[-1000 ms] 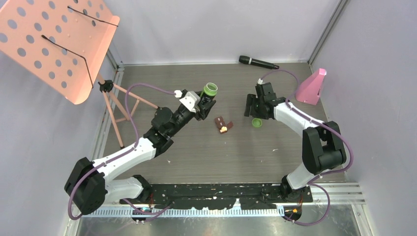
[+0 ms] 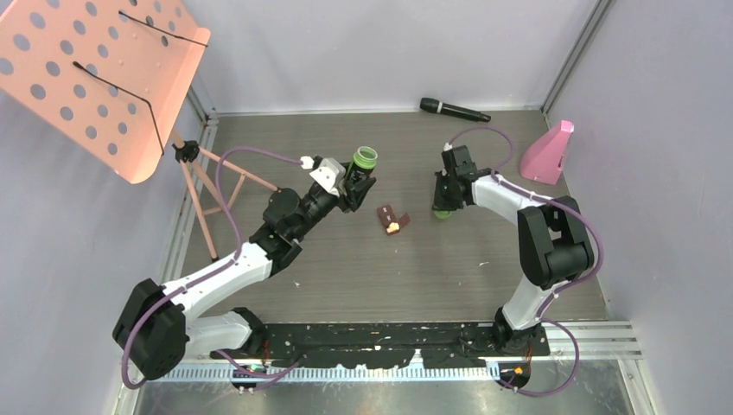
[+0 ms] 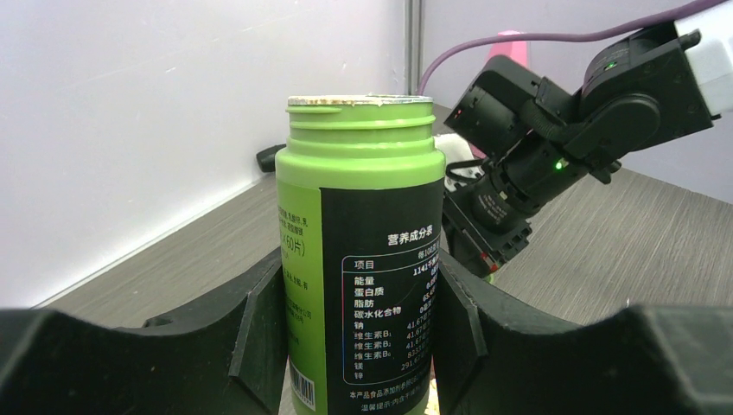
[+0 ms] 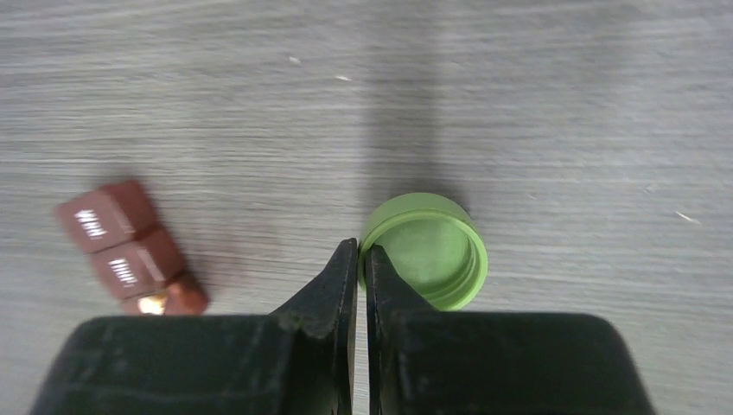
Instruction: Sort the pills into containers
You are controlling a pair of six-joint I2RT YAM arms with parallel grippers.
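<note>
A green pill bottle with a dark label [image 3: 380, 259] stands upright and uncapped between the fingers of my left gripper, which is shut around its body. From above, its open mouth [image 2: 365, 156] shows over that gripper. At the right, my right gripper points down and is shut on the rim of the green cap [image 4: 423, 246], whose hollow side faces the wrist camera. Most of the cap [image 2: 442, 213] is hidden under the gripper in the top view. Whether it touches the table is hard to tell. No loose pills can be made out.
A brown block-like item [image 2: 389, 218] lies on the table between the two grippers. At the back edge is a black microphone [image 2: 455, 110], and a pink stand [image 2: 547, 153] is at the far right. A large pink perforated panel [image 2: 112, 69] overhangs the left. The front table is mostly clear.
My right gripper came over the cap and shut on its rim; the cap has shifted slightly left and back with it. The left gripper and bottle have moved only a touch.
</note>
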